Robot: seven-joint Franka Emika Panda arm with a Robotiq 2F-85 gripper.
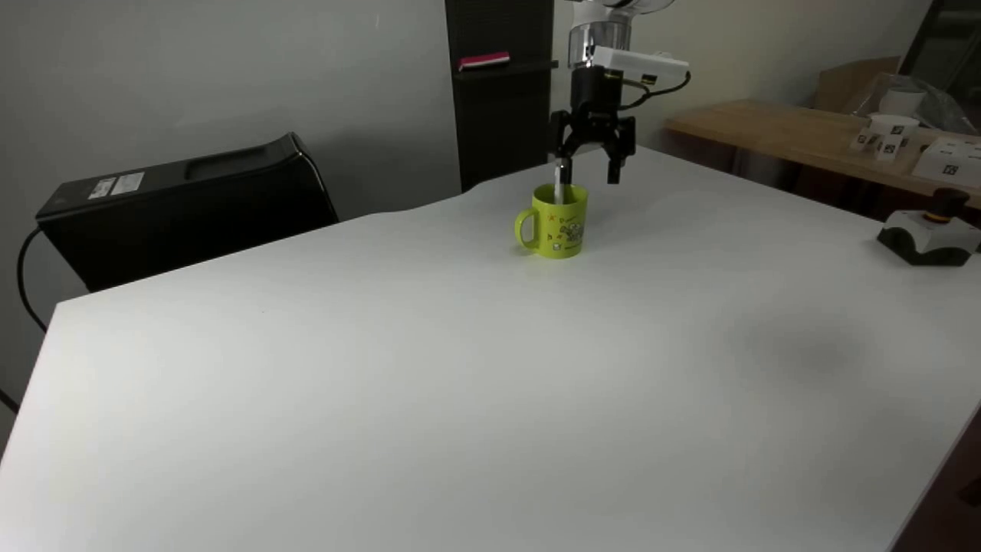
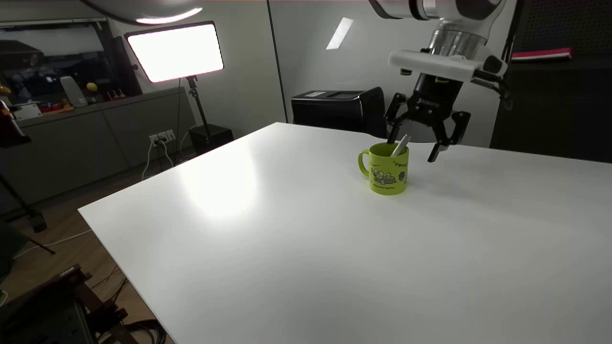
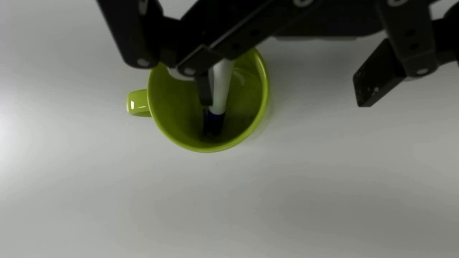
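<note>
A lime-green mug (image 1: 558,230) stands upright near the table's far edge, its handle to the left in every view. Leaning inside it is a white marker (image 3: 222,86) with a dark blue end at the bottom; its white top (image 2: 401,145) sticks out above the rim. My gripper (image 2: 410,150) is open, pointing down over the mug's right side. In the wrist view one finger (image 3: 204,89) overlaps the mug's opening close beside the marker, and whether they touch I cannot tell. The other finger (image 3: 378,73) is well outside the mug to the right. Nothing is clamped between them.
The white table (image 1: 441,395) is otherwise bare, with wide free room in front of the mug. A black appliance (image 1: 184,202) stands beyond the far left edge. A small box with a black knob (image 1: 933,230) sits at the right edge.
</note>
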